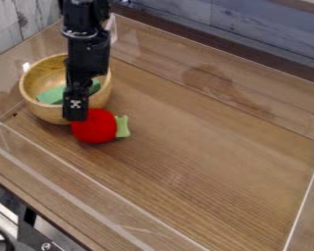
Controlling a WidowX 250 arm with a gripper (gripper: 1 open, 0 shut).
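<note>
My black gripper [81, 102] hangs over the tan bowl [38, 75] at the left, its fingers low at the bowl's front, open. Inside the bowl lies a green object [52, 94], partly hidden by the gripper. A red, round object with a green top [94, 128] lies just in front of the bowl, close under the fingers; whether they touch it is unclear.
The wooden table [212, 167] is clear across the middle and right. A wall runs along the back and upper left. A dark object sits at the bottom left corner.
</note>
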